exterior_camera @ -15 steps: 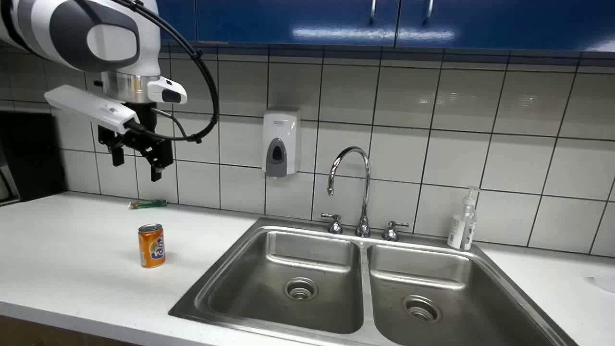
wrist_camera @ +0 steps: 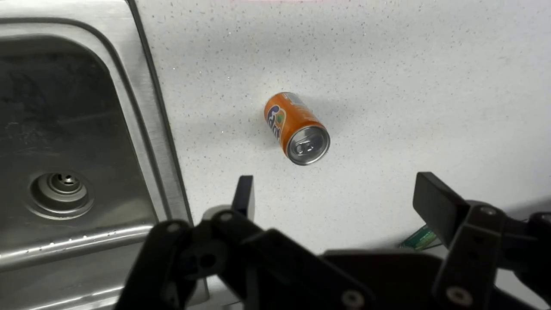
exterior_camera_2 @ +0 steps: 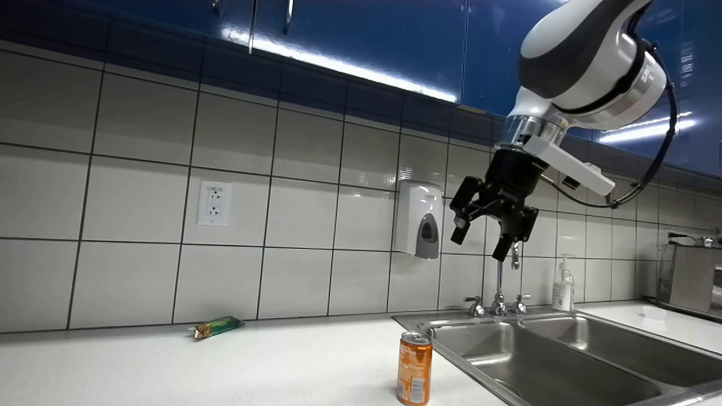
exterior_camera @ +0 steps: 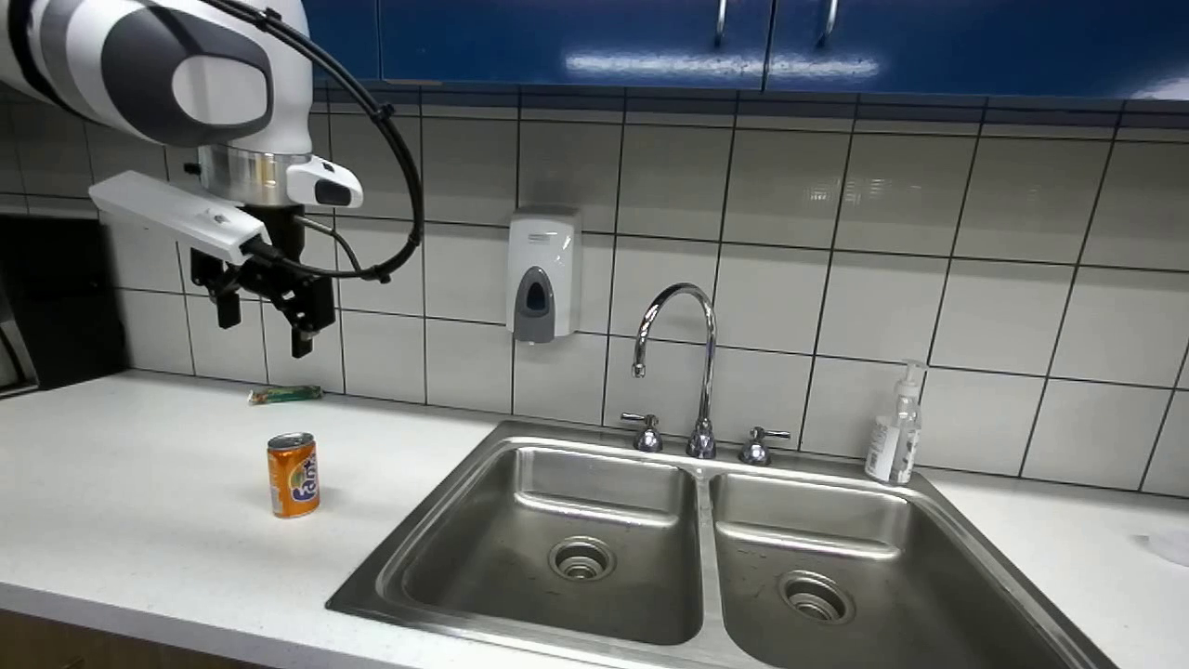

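An orange Fanta can [exterior_camera: 293, 478] stands upright on the white counter, left of the sink. My gripper [exterior_camera: 266, 325] is open and well above the counter, nothing between its fingers. From the second exterior view, the gripper [exterior_camera_2: 479, 245] hangs higher than the can [exterior_camera_2: 414, 369] and clear of it. In the wrist view the can [wrist_camera: 294, 124] shows its silver top, lying beyond the gap between the two spread fingertips. A green wrapped bar [exterior_camera: 285, 394] lies by the tiled wall; one finger [wrist_camera: 439, 206] partly hides this bar [wrist_camera: 421, 238] in the wrist view.
A double steel sink [exterior_camera: 704, 557] with a tall faucet [exterior_camera: 709, 379] fills the counter to the right. A soap dispenser [exterior_camera: 542, 275] is fixed to the wall, and a pump bottle [exterior_camera: 894, 435] stands behind the right basin. Bare counter surrounds the can.
My arm and gripper have come down very slightly. The can and the green bar are where they were.
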